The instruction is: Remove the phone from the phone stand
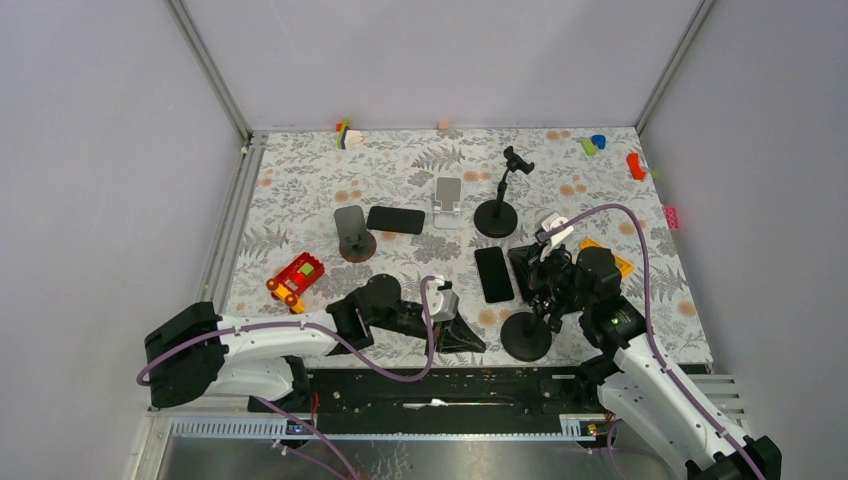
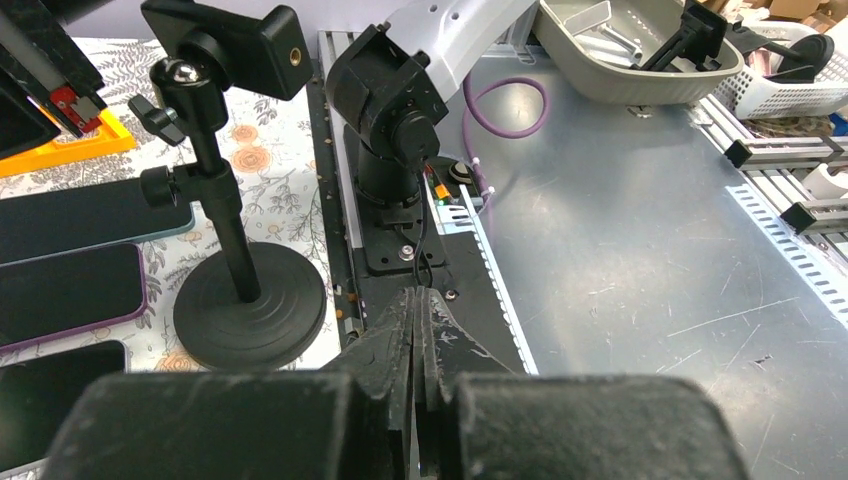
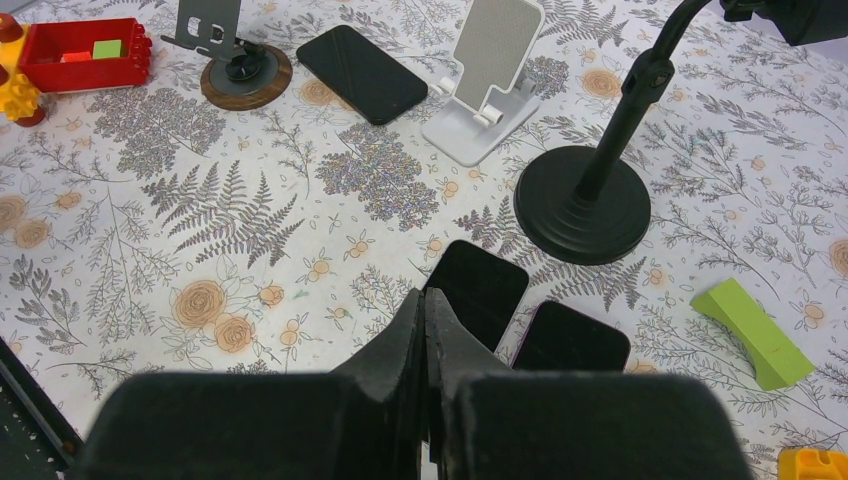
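Observation:
A black phone [image 1: 397, 219] lies flat on the cloth between a grey stand [image 1: 350, 225] and a white stand [image 1: 447, 200]. The near black stand [image 2: 232, 230] stands upright with an empty holder [image 2: 240, 45]. My right gripper is shut with nothing between its fingers; in the right wrist view the phone [image 3: 362, 73] lies well beyond it. The right arm partly covers the near stand in the top view. My left gripper is shut and empty, left of the near stand's base [image 1: 526, 337].
More dark phones lie flat by the right gripper, one of them a phone [image 1: 493, 274] left of it. A tall black stand [image 1: 495, 218] rises behind. A red toy truck [image 1: 296, 277] sits at left. The cloth at left centre has the toy truck on it, with the grey stand just beyond.

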